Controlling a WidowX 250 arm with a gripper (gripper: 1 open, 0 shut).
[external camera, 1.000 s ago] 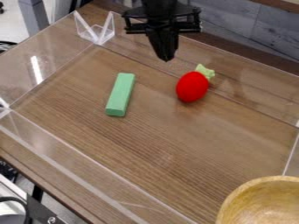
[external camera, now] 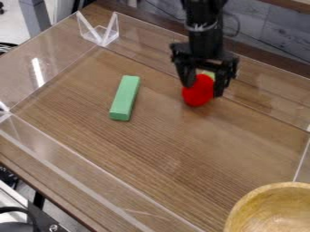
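Note:
My black gripper [external camera: 197,78] is lowered in the upper middle of the camera view, open, with its fingers around or just over a red round object [external camera: 198,93]. A small yellow-green object behind it is mostly hidden by the gripper. A green block [external camera: 125,97] lies apart to the left.
A yellow bowl [external camera: 273,213] stands at the bottom right. A clear V-shaped plastic piece [external camera: 100,32] is at the upper left. A wall runs along the back right. The middle and front of the wooden table [external camera: 151,159] are otherwise clear.
The gripper has come down and toward the front, from above the back of the table to the red object. The objects show no clear movement.

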